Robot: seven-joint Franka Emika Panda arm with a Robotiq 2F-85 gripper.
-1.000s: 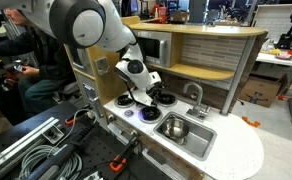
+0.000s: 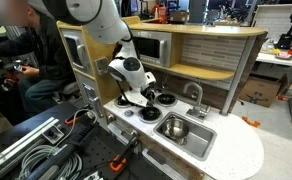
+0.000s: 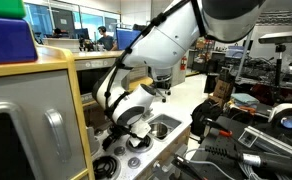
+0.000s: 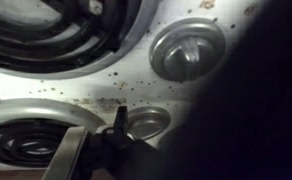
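Observation:
My gripper shows at the bottom of the wrist view, low over the white stovetop (image 4: 171, 15). Its fingers stand apart, and nothing is visible between them. A round metal knob (image 4: 188, 52) lies to their upper right; a second knob (image 4: 148, 122) is close by, partly covered by the dark gripper. One black coil burner (image 4: 46, 40) fills the upper left, another (image 4: 31, 140) the lower left. In exterior view 1 the white arm (image 2: 129, 77) reaches down over the burners, its fingertips too small to make out.
Right of the burners is a sink with a metal pot (image 2: 174, 128) in it and a faucet (image 2: 197, 98) behind. A shelf unit with a microwave (image 2: 152, 47) rises behind the stove. Bare white counter (image 2: 236, 150) lies at the right.
In exterior view 1 the arm's lower end has shifted left and toward the camera over the stove. The pot and burners appear unmoved.

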